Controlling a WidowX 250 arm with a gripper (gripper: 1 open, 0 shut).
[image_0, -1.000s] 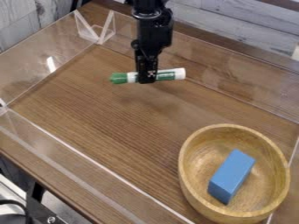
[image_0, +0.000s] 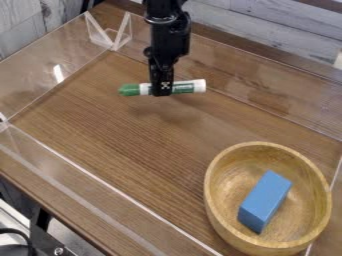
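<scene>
My black gripper (image_0: 160, 80) reaches down from the top of the camera view, shut on a green and white tube (image_0: 186, 86) that lies crosswise between its fingers over the wooden table, toward the back. The tube is lifted well above the tabletop.
A round yellow bowl (image_0: 221, 205) stands at the front right, holding a blue block (image_0: 265, 200). The middle and front left of the wooden table (image_0: 120, 155) are bare. Clear plastic edging runs along the left, and a white board (image_0: 274, 30) borders the back.
My gripper and the tube have shifted a little to the left. The bowl and blue block have not moved.
</scene>
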